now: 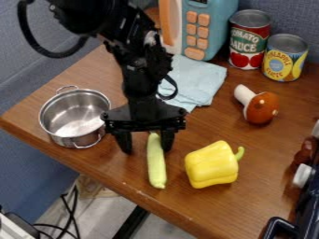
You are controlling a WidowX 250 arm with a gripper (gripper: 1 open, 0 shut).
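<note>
The black gripper hangs low over the wooden table, its fingers apart on either side of the upper end of a pale yellow corn cob. The cob lies lengthwise near the front edge, between a steel pot on the left and a yellow pepper on the right. The gripper looks open, with the cob lying between and below its fingers.
An orange-capped mushroom toy, a tomato can, a yellow can, a toy microwave and a light blue cloth stand or lie behind. Dark items crowd the right edge.
</note>
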